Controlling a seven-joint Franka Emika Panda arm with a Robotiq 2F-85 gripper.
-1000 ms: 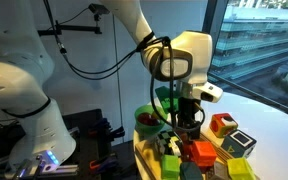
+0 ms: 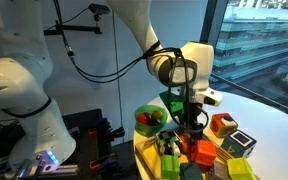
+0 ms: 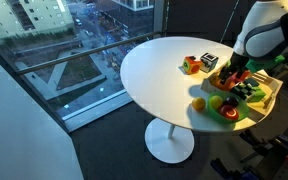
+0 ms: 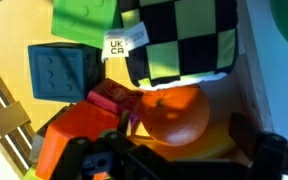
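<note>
My gripper is open, its fingers (image 4: 248, 138) spread to either side of a round orange object (image 4: 176, 114). Nothing is visibly gripped. In exterior view 1 the gripper (image 2: 191, 130) reaches down among the blocks in a wooden tray (image 2: 144, 157). Wrist view shows a dark-and-pale checkered piece (image 4: 179, 42), a blue studded block (image 4: 60, 72), a green block (image 4: 85, 20) and an orange-red block (image 4: 76, 135) close around the orange object. Something yellow lies partly under it.
A green bowl (image 2: 144, 128) holding red and other pieces stands beside the tray. Two blocks, an orange one (image 2: 223, 125) and a grey-and-white one, sit on the table on the other side. The white table (image 3: 169, 75) has wide free room.
My gripper has come lower towards the tray and shifted slightly to the right in exterior view 1. The bowl and the surrounding blocks look unmoved.
</note>
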